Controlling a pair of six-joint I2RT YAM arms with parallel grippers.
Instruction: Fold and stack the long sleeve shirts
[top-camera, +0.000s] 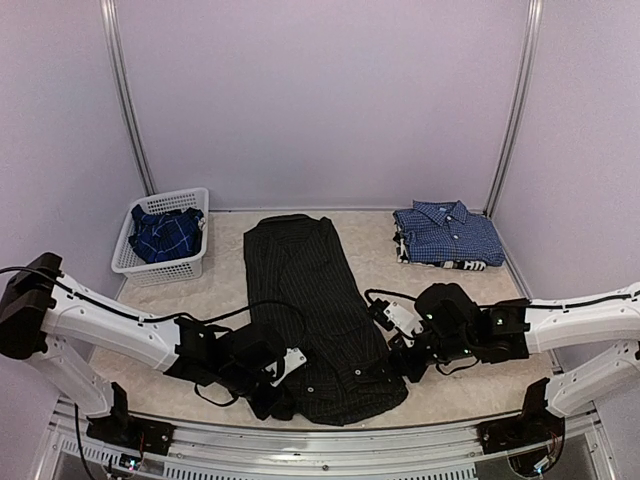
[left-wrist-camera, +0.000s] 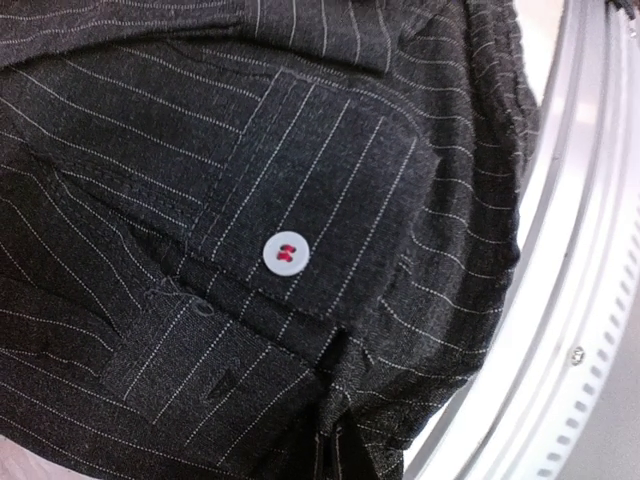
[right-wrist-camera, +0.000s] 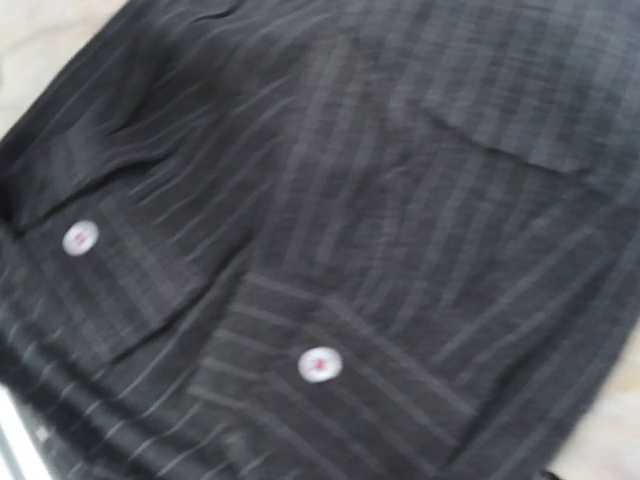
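The dark pinstriped shirt (top-camera: 300, 270) lies lengthwise, collar end away from me, its sleeves folded inward. A buttoned cuff (left-wrist-camera: 325, 190) shows in the left wrist view. Below it, my left gripper is shut on the shirt near its hem. In the top view, that gripper sits at the shirt's front left corner. My right gripper (top-camera: 383, 370) is low over the front right part. The right wrist view shows two white-buttoned cuffs, blurred, and only a fingertip (right-wrist-camera: 549, 475) at the lower edge, far right, as on an open gripper.
Folded shirts, a blue checked one (top-camera: 450, 235) on top, are stacked at the back right. A white basket (top-camera: 165, 270) with a dark blue plaid garment (top-camera: 165, 235) stands at the back left. The metal table edge (top-camera: 330, 438) runs close to the hem.
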